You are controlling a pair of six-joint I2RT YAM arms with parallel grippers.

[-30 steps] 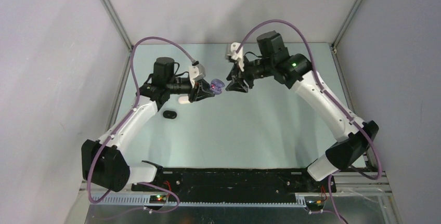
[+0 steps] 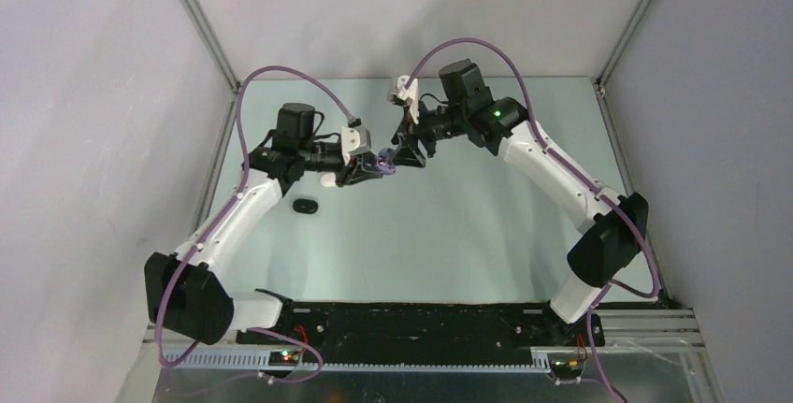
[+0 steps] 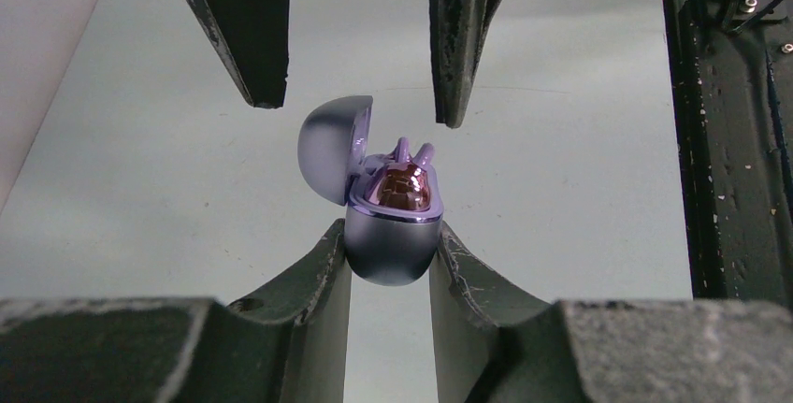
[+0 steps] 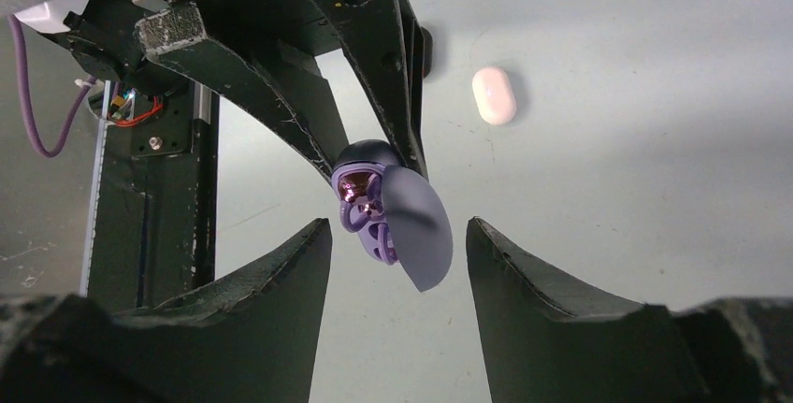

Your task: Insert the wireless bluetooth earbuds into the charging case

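Note:
A purple charging case (image 2: 383, 162) is held in my left gripper, which is shut on its base. Its lid (image 3: 327, 141) is open, and purple earbud shapes (image 3: 404, 183) with a copper-coloured shine show inside, two stems poking up. My right gripper stands open, its fingertips on either side of the case in the right wrist view and just above it in the left wrist view, with nothing clearly between them.
A white rounded piece (image 4: 494, 94) and a black oval piece (image 2: 305, 206) lie on the table (image 2: 439, 244) near the left arm. The middle and front of the table are clear.
My right arm has moved leftward, bringing its open gripper up to the case. The left gripper and case have stayed almost in place.

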